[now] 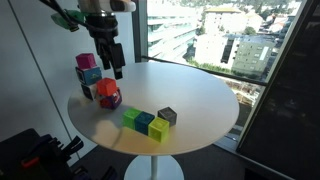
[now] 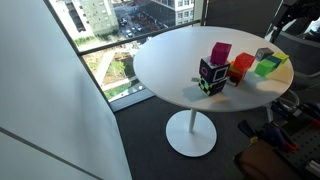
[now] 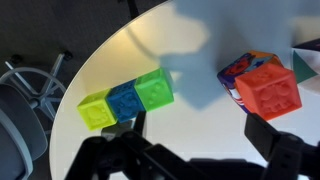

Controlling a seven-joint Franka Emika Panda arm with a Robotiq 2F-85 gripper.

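My gripper hangs above the round white table, its two fingers wide apart with only bare tabletop between them in the wrist view. A green block (image 3: 154,89), a blue block (image 3: 126,100) and a yellow block (image 3: 96,110) form a touching row to one side. Beside that row lies a dark grey block (image 1: 167,116), largely hidden by a finger in the wrist view. On the other side, a red block (image 3: 270,90) rests on a multicoloured block (image 1: 111,101).
Behind the red block in exterior view 1 stands a stack with a magenta block (image 1: 85,61) on top of a blue-grey block (image 1: 90,75). Much of the white table (image 1: 200,95) is bare, especially toward the window.
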